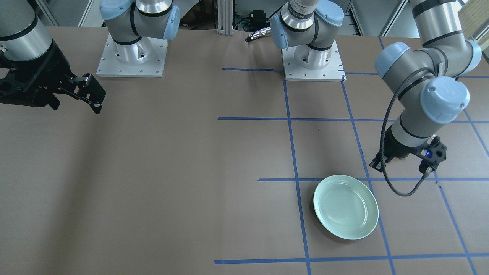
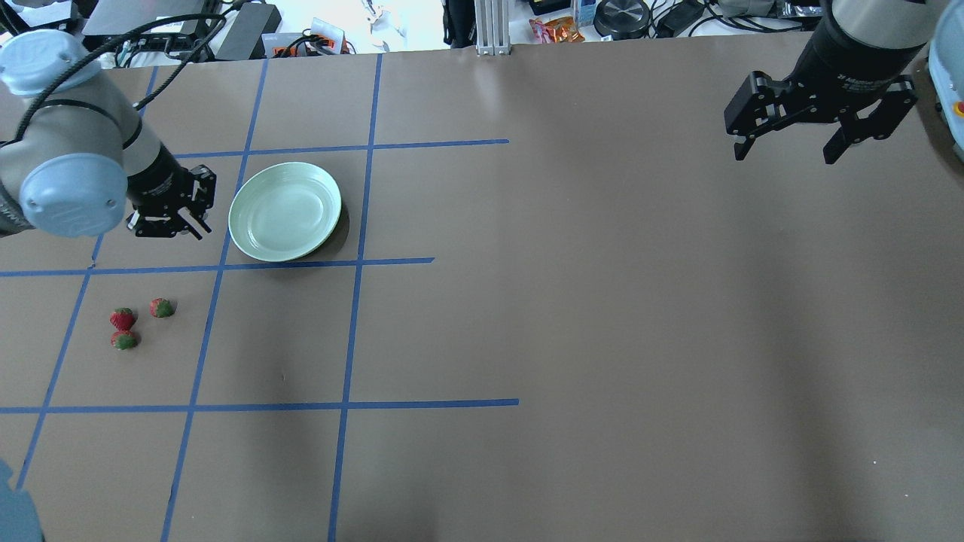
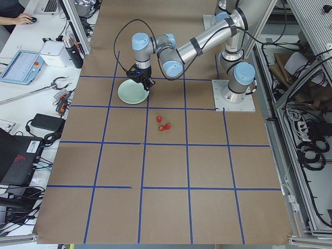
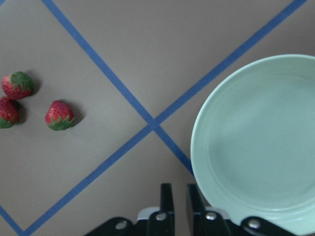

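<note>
A pale green plate (image 1: pixel 345 207) (image 4: pixel 261 142) lies on the table. My gripper (image 2: pixel 194 221) is above the table beside the plate's rim, fingertips a little apart in the wrist view; whether anything is between them is not visible. Three strawberries lie on the table near the plate: one (image 2: pixel 162 307) (image 4: pixel 60 116) apart, two close together (image 2: pixel 123 319) (image 2: pixel 123 339). In the front view they are mostly hidden behind my arm.
Blue tape lines form a grid on the table. Another arm's black gripper (image 2: pixel 818 113) stands at the top right of the top view. Other arm bases (image 1: pixel 130 68) are at the back. The middle of the table is clear.
</note>
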